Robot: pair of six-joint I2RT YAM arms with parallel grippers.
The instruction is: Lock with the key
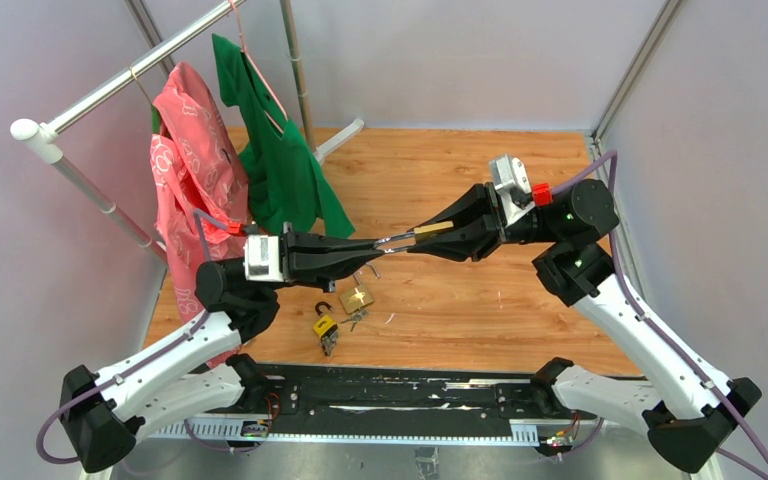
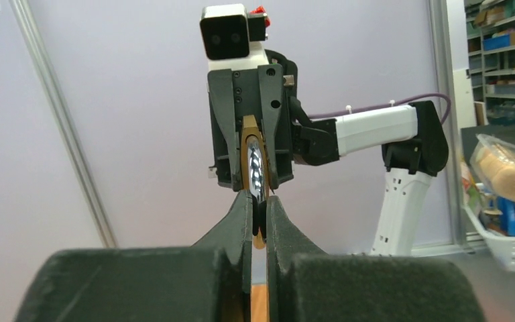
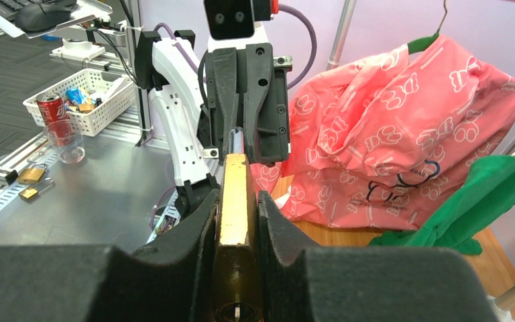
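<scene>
A brass padlock (image 1: 432, 229) with a silver shackle is held in the air in my right gripper (image 1: 440, 232), shut on its body; the right wrist view shows the brass body (image 3: 235, 201) end-on between the fingers. The shackle points toward my left gripper, whose fingertips meet it from the left and are shut, apparently on the shackle (image 2: 256, 164). Whether a key is between those fingertips I cannot tell. The two grippers face each other almost in line above the table.
On the wooden table (image 1: 490, 310) below lie a brass padlock (image 1: 356, 300), a yellow padlock (image 1: 326, 326) and keys (image 1: 355, 320). A rack with pink (image 1: 195, 170) and green (image 1: 290, 180) garments stands at the back left. The table's right part is clear.
</scene>
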